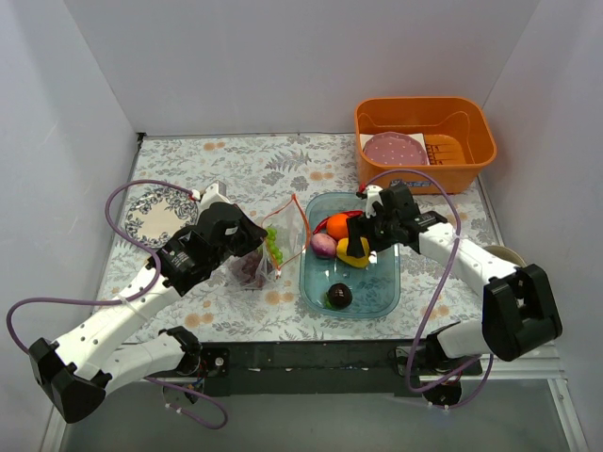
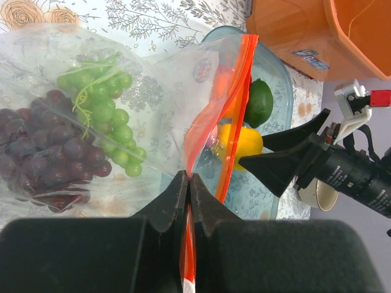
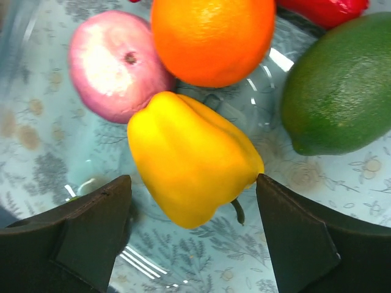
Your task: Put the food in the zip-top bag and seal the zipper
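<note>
My left gripper is shut on the red-edged rim of the clear zip bag [image 2: 165,79], whose mouth stands open. Green grapes [image 2: 122,137] and dark red grapes [image 2: 52,146] lie inside the bag. Over the blue tray [image 1: 316,299], my right gripper is open, its fingers on either side of a yellow pepper [image 3: 189,152]; the right fingertip is very close to it, and contact cannot be told. Beside the pepper lie a pink-purple onion [image 3: 119,64], an orange [image 3: 214,36], a green avocado [image 3: 342,85] and a red pepper [image 3: 324,9].
A dark round item [image 1: 339,296] sits near the tray's front. An orange bin [image 1: 424,179] holding a pink plate [image 1: 396,149] stands at the back right. A patterned plate [image 1: 158,218] lies far left, and a pale bowl [image 2: 325,195] at the right.
</note>
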